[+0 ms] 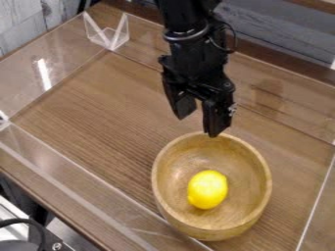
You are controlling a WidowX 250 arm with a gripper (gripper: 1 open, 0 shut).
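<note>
A yellow lemon-like object (209,189) lies inside a tan oval bowl (171,186) at the lower middle of the table. My black gripper (199,122) hangs behind the bowl, above and apart from the yellow object, with its fingers pointing down. It is open; no held thing shows.
The wooden table (85,118) is clear on the left and right of the arm. A clear plastic piece (108,31) stands at the back left. Raised edges border the table, and a black cable lies at the lower left.
</note>
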